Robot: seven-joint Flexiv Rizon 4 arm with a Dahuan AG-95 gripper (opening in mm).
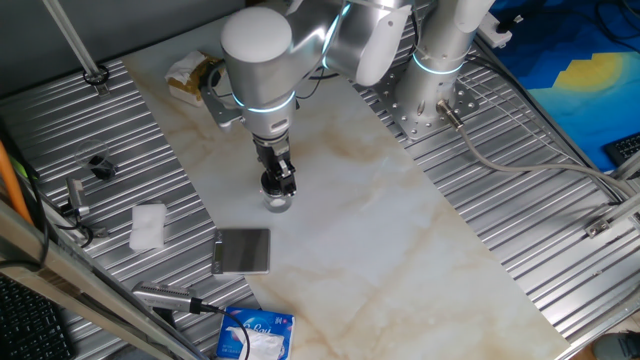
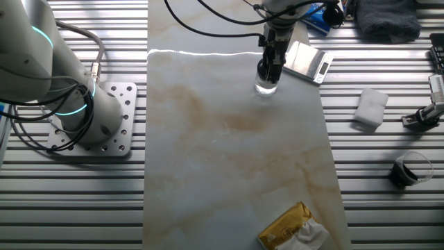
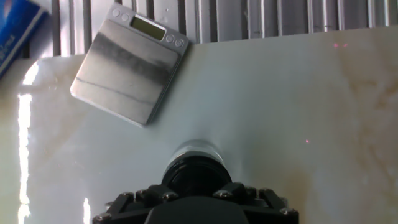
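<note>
A small clear jar [image 2: 265,88] with a black top [image 3: 196,175] stands upright on, or very close to, the marbled board [image 2: 208,167]. My gripper [image 1: 279,178] points down at its top. In the wrist view the black fingers [image 3: 166,195] lie to either side of the dark top, close against it. Whether they press on it cannot be made out, since black meets black there. A silver scale [image 3: 127,65] with a small display rests at the board's edge, a short way from the jar; its plate is bare.
Off the board, a white block [image 2: 372,107] and a clear cup with dark contents [image 2: 412,169] sit on the slatted metal table. A blue tissue pack [image 1: 256,333] is near the scale, and a gold tissue pack [image 2: 294,228] lies at the board's other end. Mid-board is clear.
</note>
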